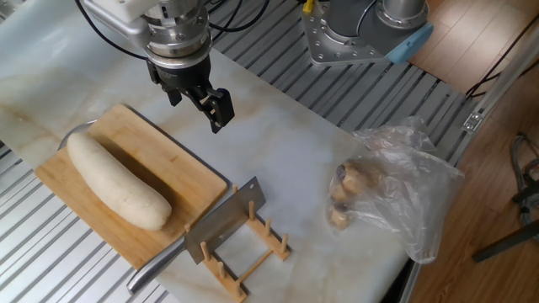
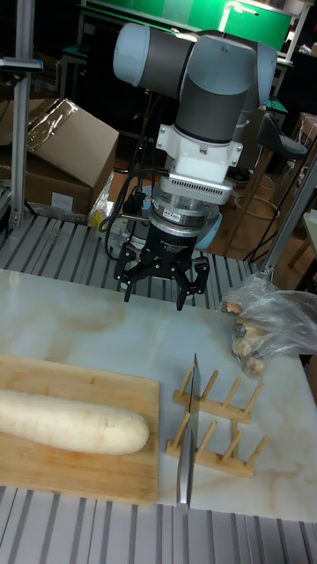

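My gripper [image 2: 155,297] hangs above the table with its two black fingers spread apart and nothing between them. In exterior view 2 the gripper [image 1: 196,113] is beyond the cutting board, at the upper middle. On the wooden cutting board [image 1: 160,156] lies a long, pale, peeled root like a radish [image 1: 118,181]. A knife with a broad blade [image 1: 226,220] stands on edge in a wooden peg rack [image 1: 253,268], its metal handle [image 2: 185,470] pointing to the table's near edge. The gripper touches none of these.
A clear plastic bag [image 1: 408,194] with several brownish lumps [image 1: 354,181] sits at the right of the tabletop. Bare marble-patterned surface [image 2: 66,315] lies between the board and the robot's side. Cardboard boxes [image 2: 70,141] stand behind the table.
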